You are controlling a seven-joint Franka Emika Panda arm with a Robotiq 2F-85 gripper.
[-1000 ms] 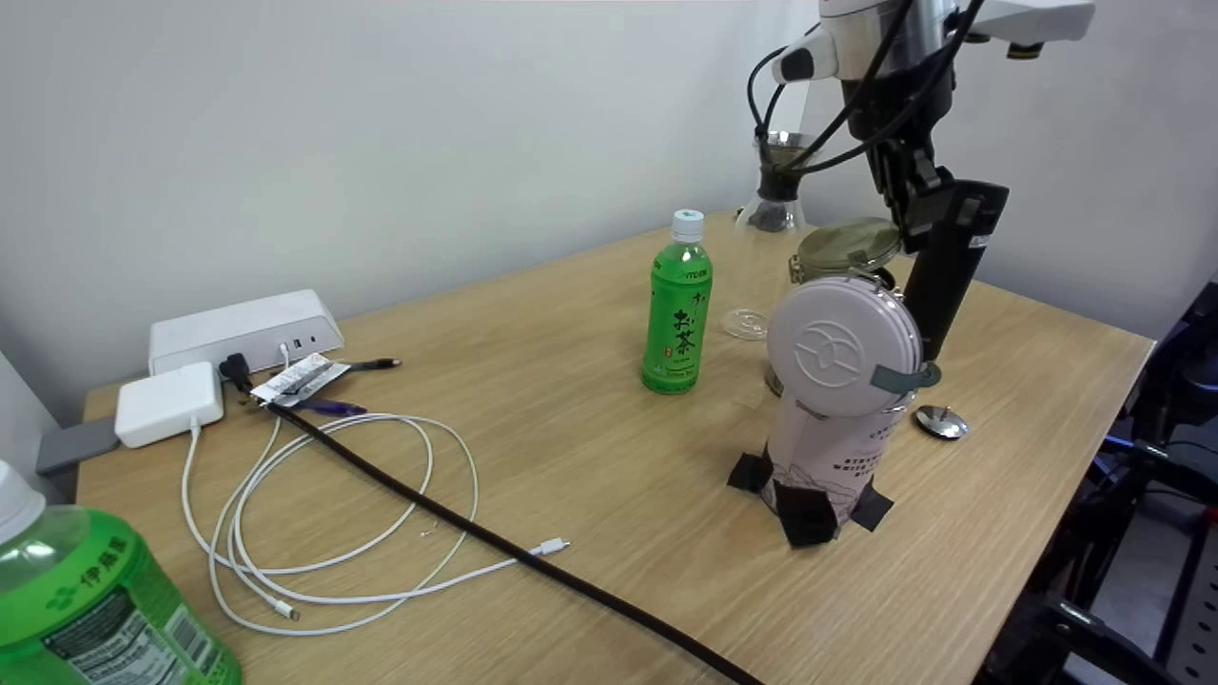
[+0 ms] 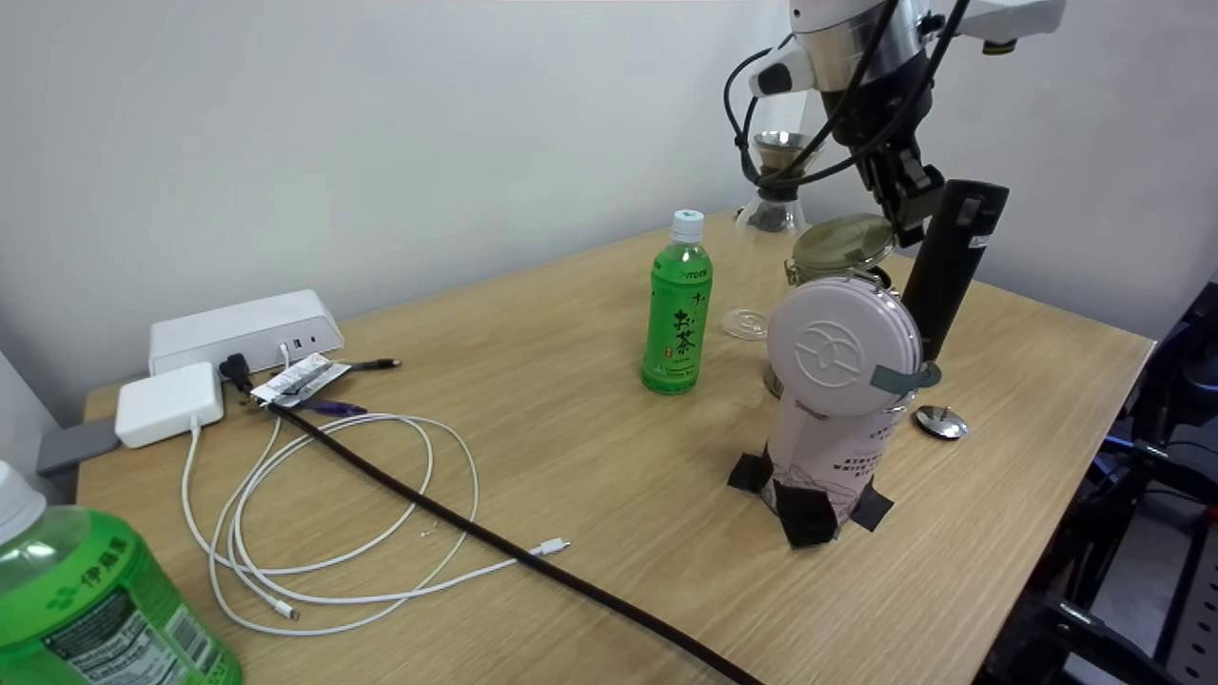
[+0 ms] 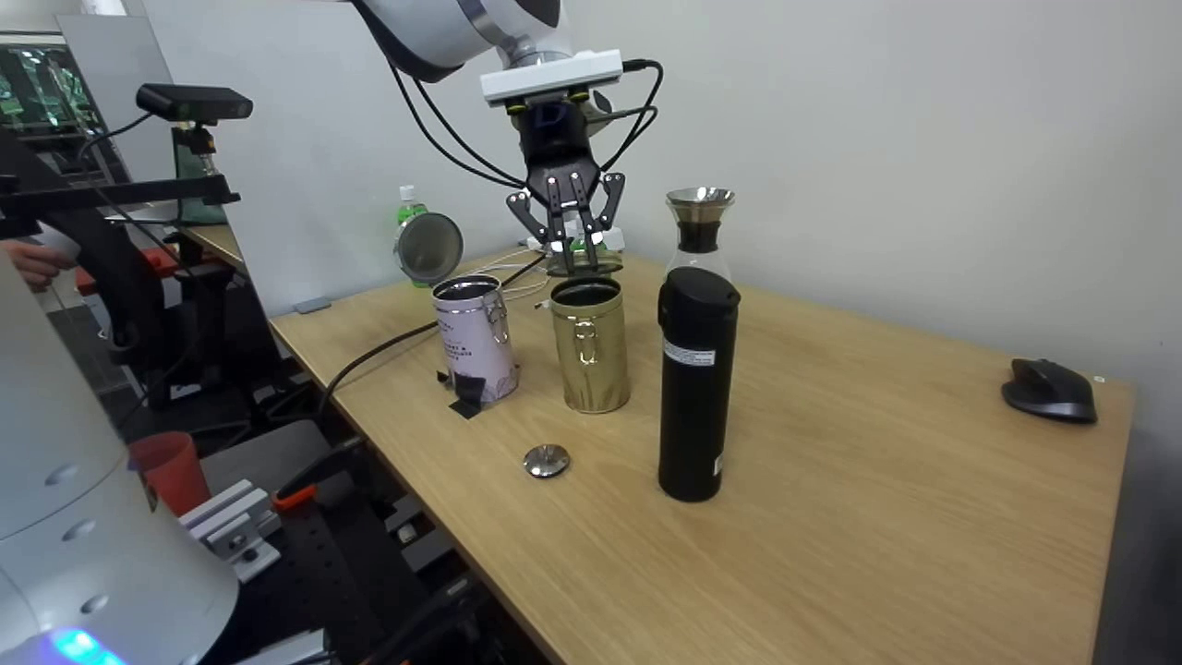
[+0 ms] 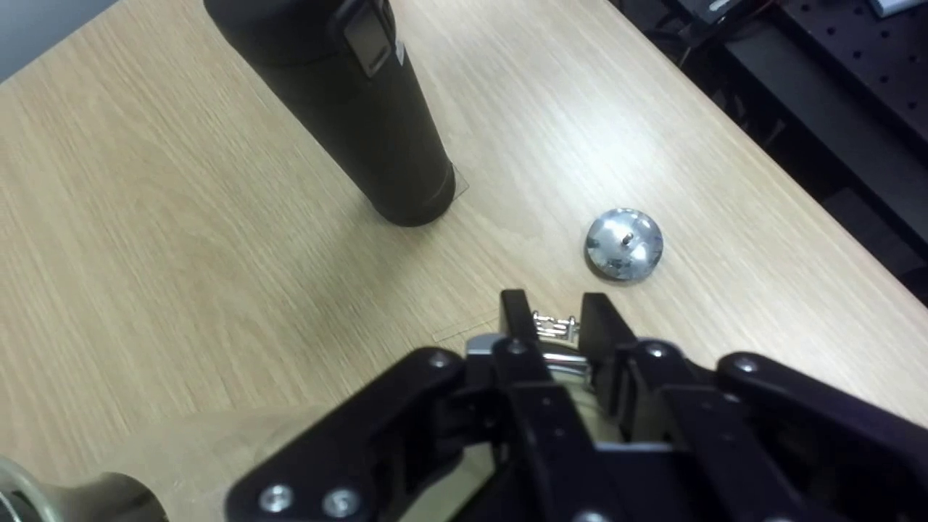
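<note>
The gold canister (image 3: 595,356) stands upright on the table with its mouth uncovered. Its hinged lid (image 2: 842,245) is raised and tilted at the back. My gripper (image 2: 909,234) is at the lid's near edge, fingers pointing down. In the wrist view my gripper is nearly closed on the lid's edge, with silver clasp wire showing between and beyond the fingers. The fingers hide part of the lid there. In exterior view 2 the gripper (image 3: 578,266) hangs above the canister's far rim.
A pink canister (image 3: 478,344), lid open, is taped down beside the gold one. Close by are a black tumbler (image 3: 695,399), a small silver lid (image 3: 546,461), a glass coffee maker (image 2: 774,217) and a green tea bottle (image 2: 678,314). Free table surrounds the mouse (image 3: 1049,390).
My gripper has shifted slightly left in exterior view 1. The gold canister's lid has moved slightly with it, tilting a little further back.
</note>
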